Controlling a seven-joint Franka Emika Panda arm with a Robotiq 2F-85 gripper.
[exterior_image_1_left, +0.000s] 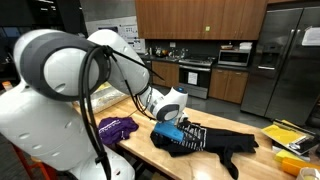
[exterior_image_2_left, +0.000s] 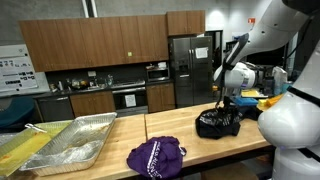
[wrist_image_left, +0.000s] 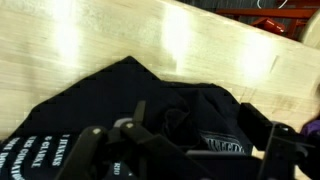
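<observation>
A black shirt with white lettering lies spread and wrinkled on the wooden table. In the wrist view, a part of the black shirt bunches up into folds between and below the fingers. Over it my gripper points down, its two fingers wide apart and gripping nothing. Whether the fingertips touch the cloth I cannot tell. From the second exterior view, the shirt is at the right, partly behind the arm.
A crumpled purple cloth lies on the table to one side. Yellow rack-like items and a yellow bowl stand at the right; foil pans are at the left in the second exterior view. Bare table surrounds the shirt.
</observation>
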